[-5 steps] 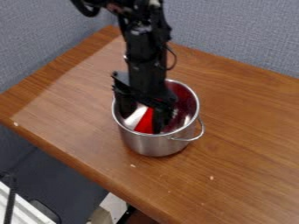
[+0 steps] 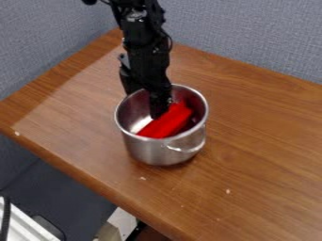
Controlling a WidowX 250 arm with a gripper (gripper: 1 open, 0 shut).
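A steel pot [image 2: 161, 151] stands on the wooden table, a red object [image 2: 164, 122] lying inside it. My black gripper [image 2: 157, 99] hangs over the back left of the pot, its lower part reaching below the rim to the red object. Its fingertips are dark and partly run into the pot's shadow, so whether they are open or shut is unclear.
The wooden table [image 2: 251, 179] is clear right of the pot and behind it. Grey padded walls border the back and left. At the lower left are the table's edge and some white items beyond it.
My gripper has risen and moved back from deep inside the pot, uncovering more of the red object. The pot has shifted slightly left.
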